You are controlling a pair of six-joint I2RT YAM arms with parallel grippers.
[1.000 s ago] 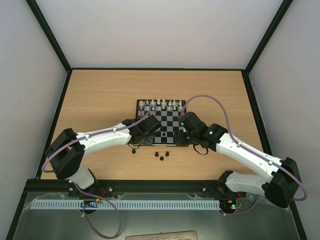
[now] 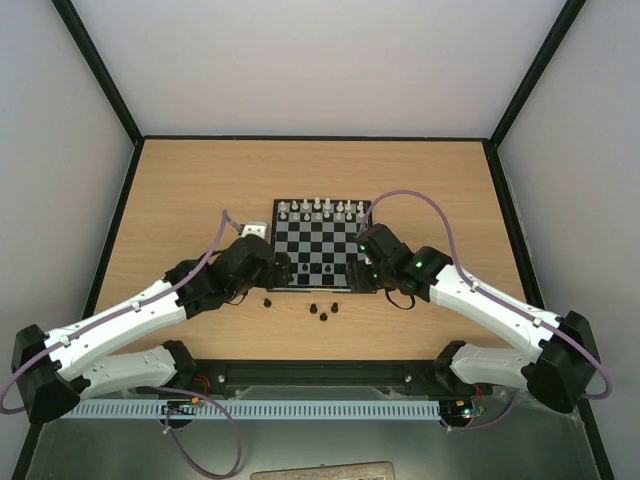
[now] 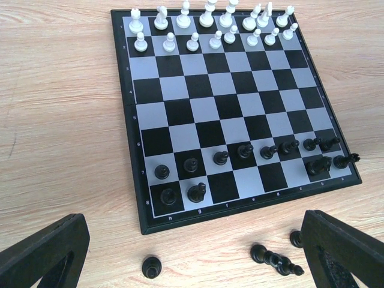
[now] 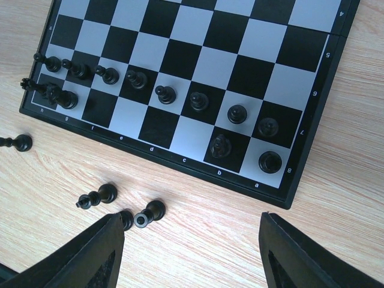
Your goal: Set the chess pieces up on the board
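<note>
White pieces [image 3: 206, 16] fill the two far rows of the chessboard [image 3: 212, 124]. Across the near side stands a row of black pawns [image 3: 221, 158], with some black pieces [image 3: 197, 192] behind it at both corners. The back row's middle squares are bare. Off the board, on the table, are several black pieces, among them one at the left [image 3: 152, 267] and a cluster [image 4: 150, 213]. My left gripper is open with nothing between its fingers, at the board's left edge in the top view. Over the right near corner hangs my right gripper, its fingers apart and empty.
Bare wooden table [image 2: 200, 190] surrounds the board on the left, right and back. A dark rail [image 2: 320, 373] runs along the table's front. Both arms reach in from the front corners, with the board's middle between them.
My left arm has drawn back to the left from over the board's near side, uncovering more of its left part. The right arm shows no clear movement.
</note>
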